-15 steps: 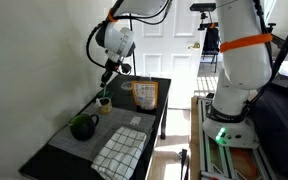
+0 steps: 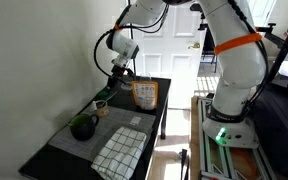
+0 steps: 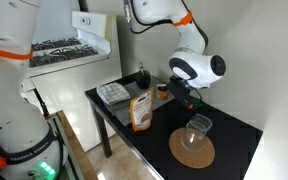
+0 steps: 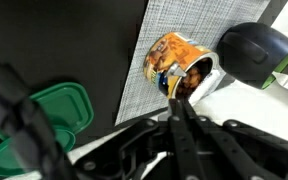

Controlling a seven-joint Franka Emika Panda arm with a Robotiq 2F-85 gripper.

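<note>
In the wrist view, the fingers of my gripper reach in from below and look close together, in front of an orange-labelled can [image 4: 169,60] with a dark inside. Anything thin between the fingertips is too small to make out. From the side, my gripper [image 3: 194,99] hangs low over the dark table, beside the orange can [image 3: 164,93]. At the far end of the table in exterior view 1, the gripper [image 2: 119,73] is small and dark, a little beyond the can [image 2: 102,105].
Green plastic pieces [image 4: 64,107] lie left of the can. A black pot [image 2: 83,127] and a white checked cloth [image 2: 119,153] are nearer. An orange-and-white pouch [image 3: 141,110] stands at the table edge. A clear glass [image 3: 197,130] rests on a round brown board [image 3: 191,151].
Over the last second the arm has shifted away from the can, toward the far end of the table. The can and the pouch look unmoved.
</note>
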